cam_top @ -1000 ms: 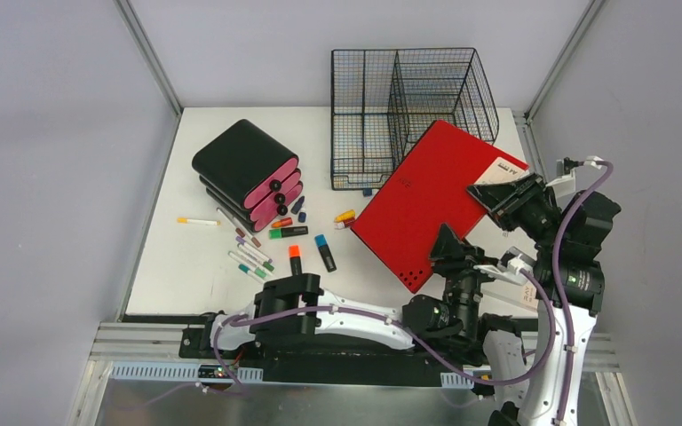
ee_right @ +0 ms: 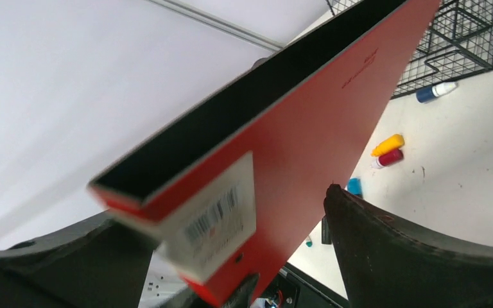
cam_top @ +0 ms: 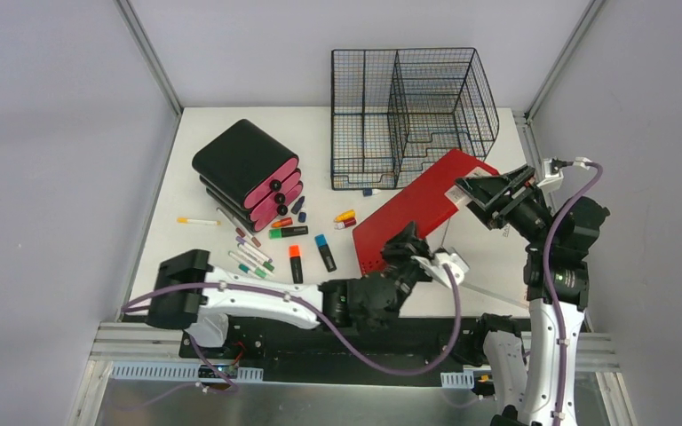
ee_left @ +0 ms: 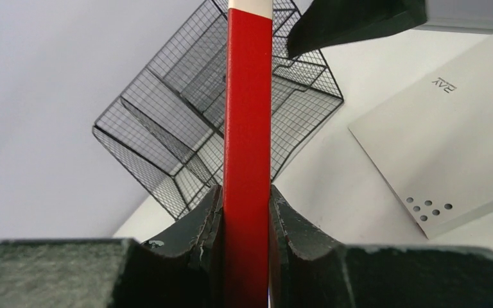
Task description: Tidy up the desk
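A red notebook with a barcode label is raised in the air below the wire basket. My left gripper is shut on its edge, which runs upright through the left wrist view. My right gripper is at the notebook's upper right end; in the right wrist view its open fingers stand either side of that end. A pale flat item printed RAY lies on the desk. Pens and markers, small bottles and a stack of black-and-pink cases lie to the left.
The two-compartment wire basket stands at the back. Bare desk shows at the front left. Walls bound the desk on the sides and back.
My left arm has moved leftward and up in the top view, turning and tilting the red notebook more edge-on. My right arm has shifted slightly left.
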